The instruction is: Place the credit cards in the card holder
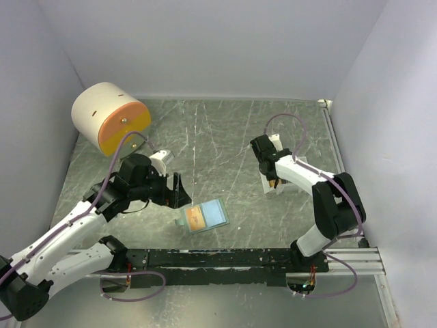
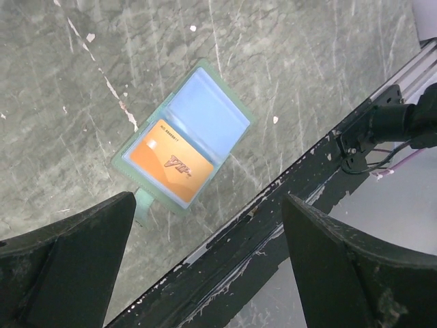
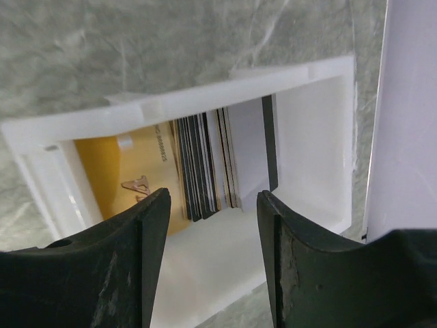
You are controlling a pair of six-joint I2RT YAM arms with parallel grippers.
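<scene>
The open card holder (image 2: 207, 174) lies flat on the table below my left gripper, showing an orange card (image 2: 172, 162) in one pocket and a light blue panel (image 2: 208, 113) beside it. My left fingers are wide apart, empty, and the holder is not touched. At the right, a white box (image 3: 315, 143) contains several cards: an orange card (image 3: 130, 171) lies at one end, next to a row of cards on edge (image 3: 205, 164). Over this box hovers my right gripper, open with nothing between its fingers. From the top, the right arm hides most of the box.
A cream drum-shaped cabinet (image 1: 99, 113) with an orange and yellow front stands at the back left. Bare grey tabletop (image 1: 212, 143) spans the middle. A dark rail (image 1: 205, 258) runs along the near edge.
</scene>
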